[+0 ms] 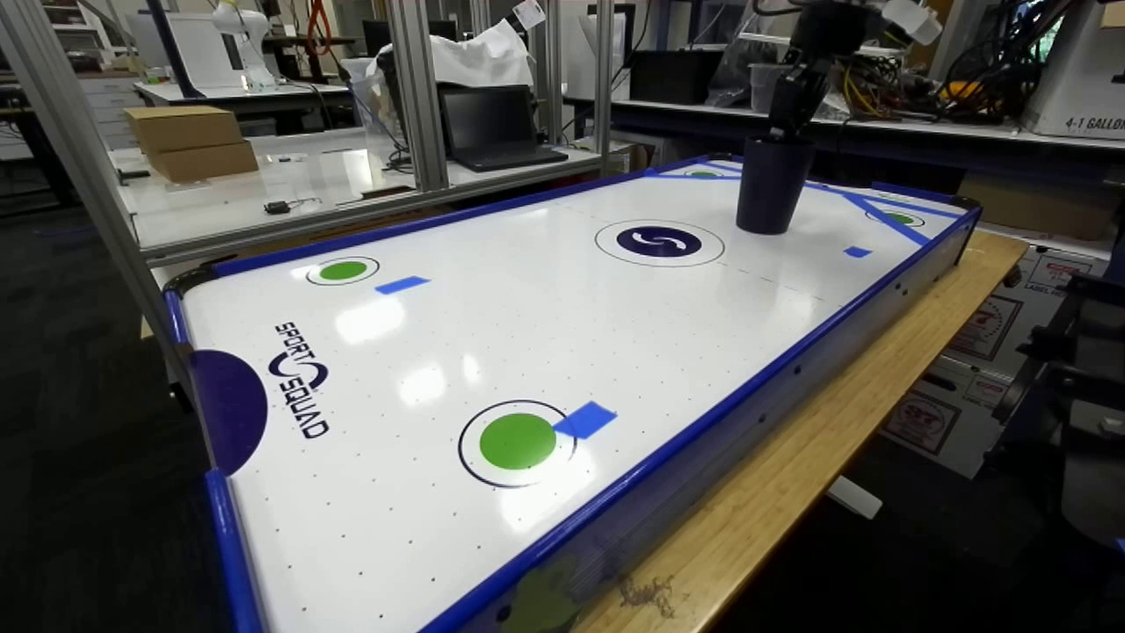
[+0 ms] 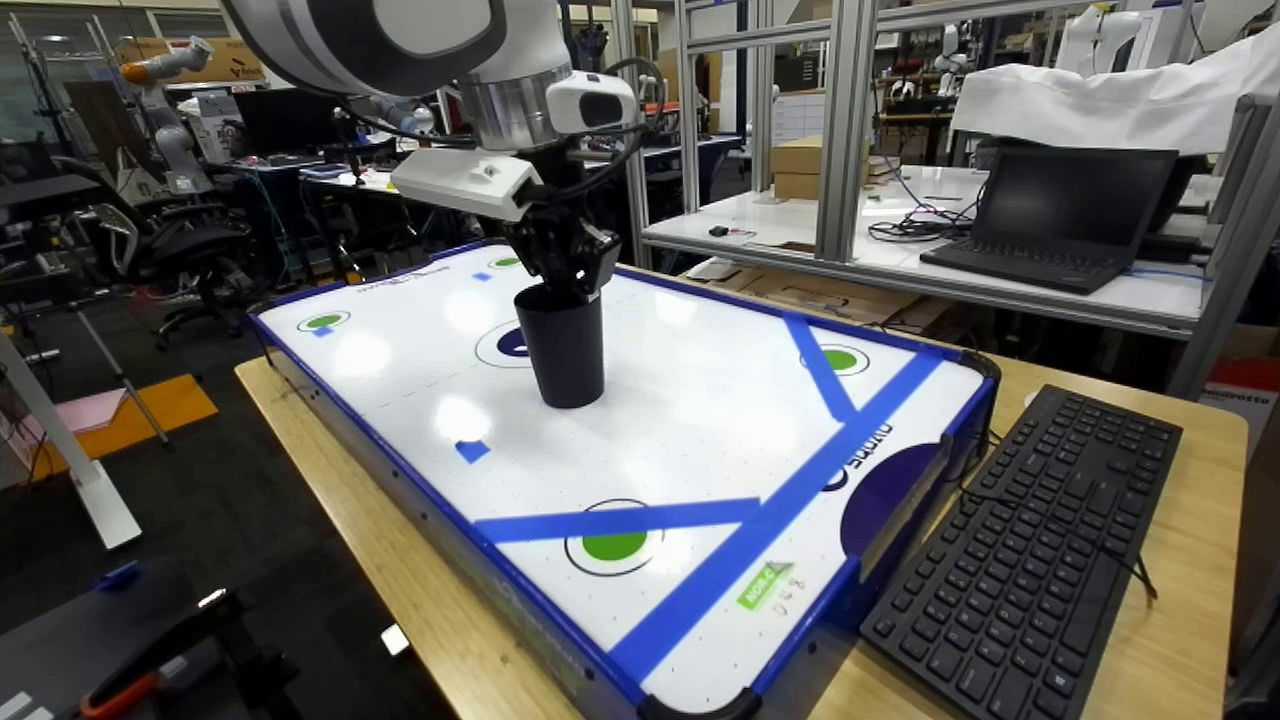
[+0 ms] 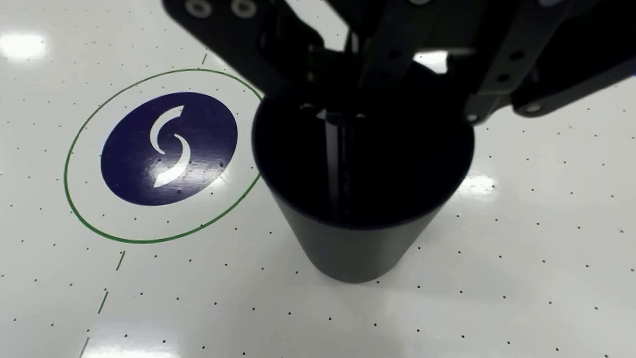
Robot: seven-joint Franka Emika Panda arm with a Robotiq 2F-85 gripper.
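A dark, tapered cup point(image 2: 566, 348) stands upright on the white air hockey table point(image 2: 672, 444), beside the centre circle. My gripper point(image 2: 573, 278) points down at the cup's mouth, its fingers low against or inside the rim. From the wrist view, the dark cup point(image 3: 357, 250) opens towards me, and the gripper's black linkage covers its far rim. A narrow pale strip point(image 3: 332, 161) shows inside the cup; whether it is an object or part of a finger is unclear. The fingertips are lost in shadow, so neither their gap nor any grip on the cup can be made out.
Blue tape point(image 2: 786, 516) crosses the table end nearest exterior view 2. A black keyboard point(image 2: 1032, 540) lies beyond that end. Raised blue rails point(image 1: 654, 464) border the surface, which is otherwise clear. A metal-framed bench with a laptop point(image 1: 493, 127) runs along one side.
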